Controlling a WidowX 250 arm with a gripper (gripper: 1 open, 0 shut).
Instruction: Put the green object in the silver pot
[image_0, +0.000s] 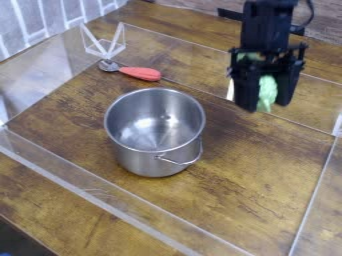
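Observation:
The silver pot stands upright on the wooden table left of centre, its inside empty and its wire handle hanging on the right side. At the upper right is my dark gripper, pointing down and shut on the green object. Part of the green object shows between the fingers, while the rest is hidden behind them. Both are to the right of the pot and farther back, apart from it.
A red-handled tool lies behind the pot. Near it, at the back left, stands a white wire rack. Clear panels edge the table's left and front. Bare wood lies right of the pot.

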